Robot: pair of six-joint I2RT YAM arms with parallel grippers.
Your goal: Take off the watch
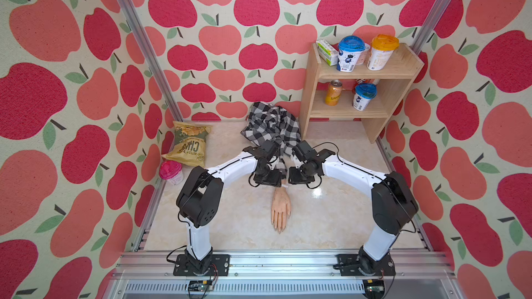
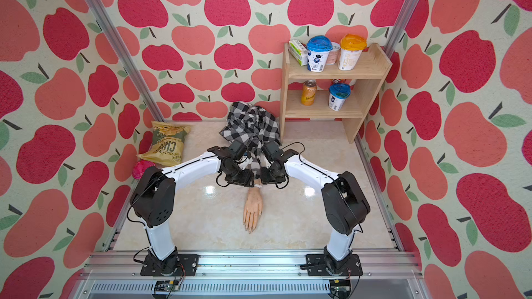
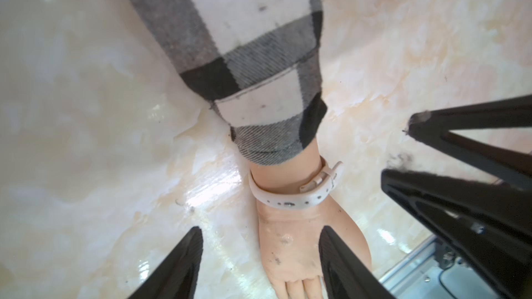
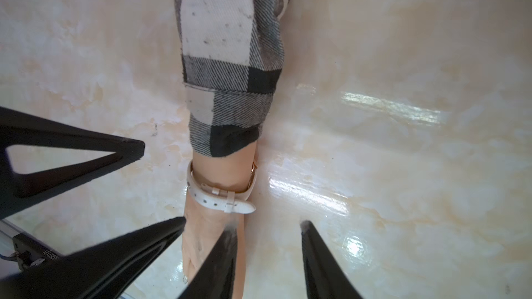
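Note:
A white watch strap circles the wrist of a mannequin hand, just below a checked sleeve cuff. Its buckle and loose strap end show on top, and the pointed end sticks out in the right wrist view. My left gripper is open wide over the back of the hand, with one finger to either side and touching nothing that I can make out. To the other side of the hand, my right gripper is partly open, nothing between its fingers, one fingertip close to the strap end.
The two grippers stand close together over the wrist. A checked cloth lies behind them. At the back right is a wooden shelf with cups and a can; a chips bag and a pink-lidded cup sit at left. The front table is clear.

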